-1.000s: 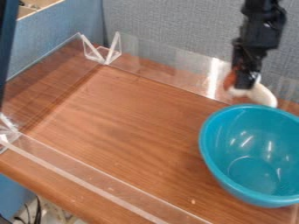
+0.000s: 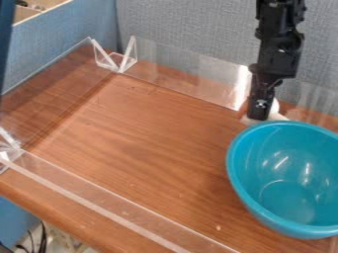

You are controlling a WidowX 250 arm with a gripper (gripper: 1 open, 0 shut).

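Observation:
My black gripper (image 2: 260, 105) reaches down from the top right to the back right of the wooden table, just behind a large teal bowl (image 2: 284, 183). It is shut on a small pale object (image 2: 264, 118), white with some orange, mostly hidden by the gripper and the bowl's rim. The bowl stands empty at the front right.
Clear plastic walls (image 2: 168, 63) with white corner brackets (image 2: 115, 61) edge the wooden table (image 2: 138, 138). Its middle and left are clear. Dark cables hang below the table at the bottom left.
Since a second ago my gripper has come down with the pale object, which sat higher behind the bowl. Over the last second it has shifted slightly left.

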